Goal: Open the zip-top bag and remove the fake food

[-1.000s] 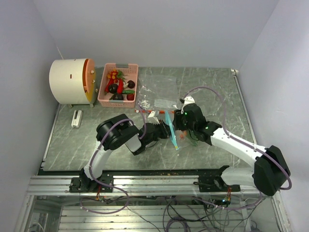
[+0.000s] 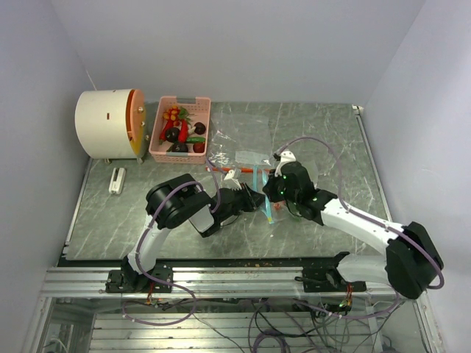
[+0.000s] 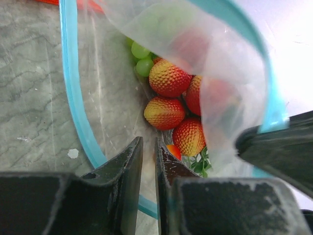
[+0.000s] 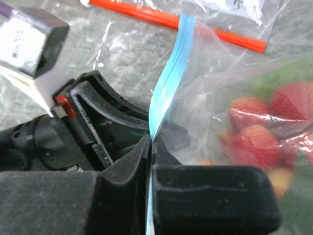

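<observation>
The clear zip top bag has blue strips along its mouth, which gapes in the left wrist view. Inside it lie textured red-yellow fruits (image 3: 168, 78), green grapes (image 3: 140, 51) and a small orange-red piece (image 3: 173, 152) with green leaves. My left gripper is empty, with one blue strip (image 3: 80, 110) seen beyond its fingers low in its wrist view. Facing it, my right gripper is shut on the opposite blue strip (image 4: 171, 73), which runs between its fingertips. From above, both grippers (image 2: 263, 197) sit close together at the mouth.
An orange-red rod (image 4: 181, 22) lies just behind the bag, with another clear plastic bag (image 2: 239, 132) beyond. A pink basket of toy food (image 2: 156, 151), a cream drum (image 2: 107, 121) and a white device (image 2: 117, 181) stand at the left. Bare table (image 2: 331, 125) shows at the back right.
One blue strip has moved right, in my right gripper's fingers. The two strips now stand apart. My left gripper has hardly moved.
</observation>
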